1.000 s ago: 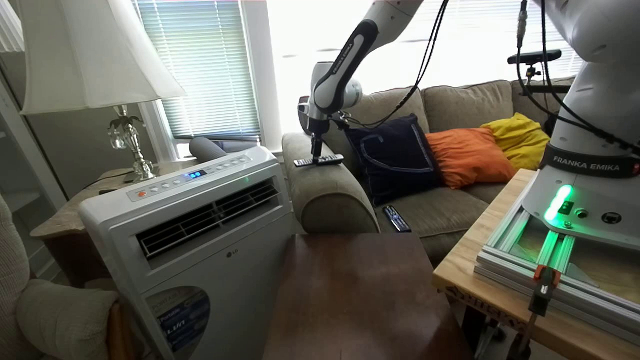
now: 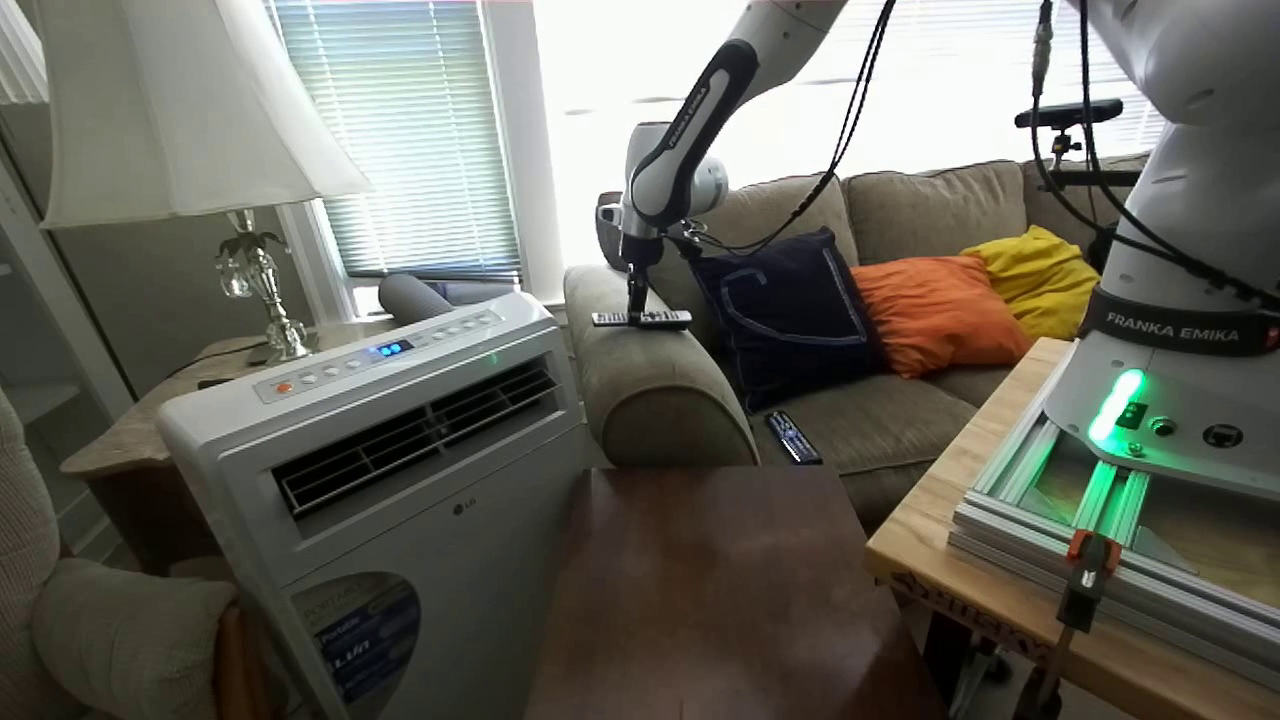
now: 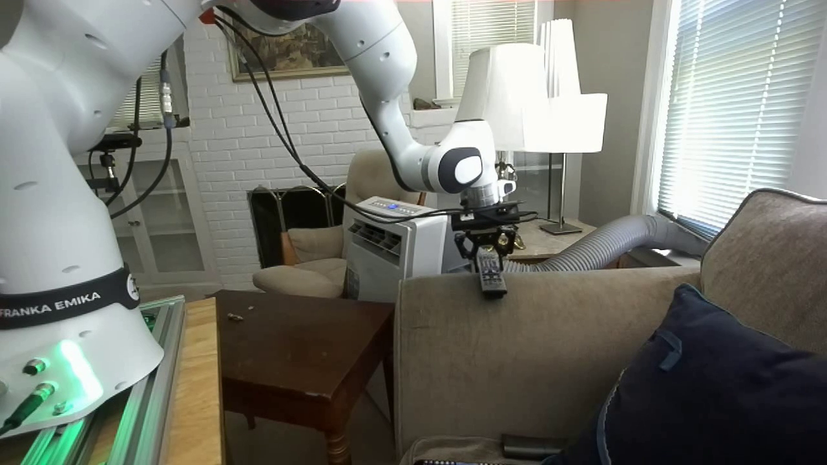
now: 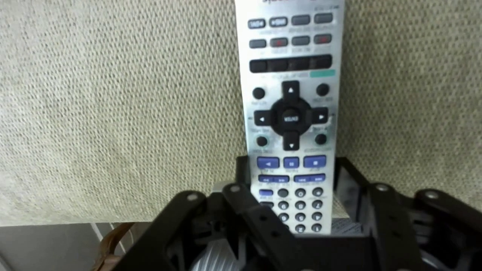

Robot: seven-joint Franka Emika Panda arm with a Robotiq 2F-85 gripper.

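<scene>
A long silver remote (image 4: pixel 291 113) with black and blue buttons fills the middle of the wrist view, its button side toward the camera. My gripper is shut on it, one finger (image 4: pixel 243 171) against each long edge near the blue keys. In exterior view 1 the same remote (image 2: pixel 666 320) is at the top of the sofa armrest (image 2: pixel 648 372). Exterior view 2 has the remote (image 3: pixel 490 272) below the gripper, over the armrest's front edge. Whether it touches the fabric, I cannot tell.
A second, dark remote (image 2: pixel 793 438) lies on the sofa seat beside a navy pillow (image 2: pixel 786 312). The white air conditioner (image 2: pixel 396 408) stands close to the armrest. In front is a brown wooden table (image 2: pixel 720 588), its top mostly clear.
The remote and gripper have shifted slightly to the right in exterior view 1. The remote's slant there has changed, its left end now higher. The dark remote has stayed put.
</scene>
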